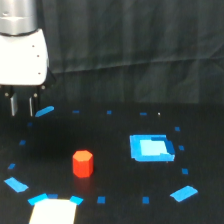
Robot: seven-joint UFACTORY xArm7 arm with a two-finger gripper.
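A red block [83, 164] with a hexagonal outline sits on the dark table, left of centre in the camera view. My white gripper [22, 104] hangs at the left edge, up and to the left of that block and apart from it. Its two dark fingers point down with a gap between them and nothing visible in it. Right of centre lies a white square [153, 148] framed by blue tape [136, 153]. A cream-white square [54, 212] is cut off by the bottom edge.
Small blue tape marks [144, 200] dot the table, with longer blue strips [184, 193] near the sides. Open table lies between the red block and the taped square. A dark curtain [140, 50] closes off the back.
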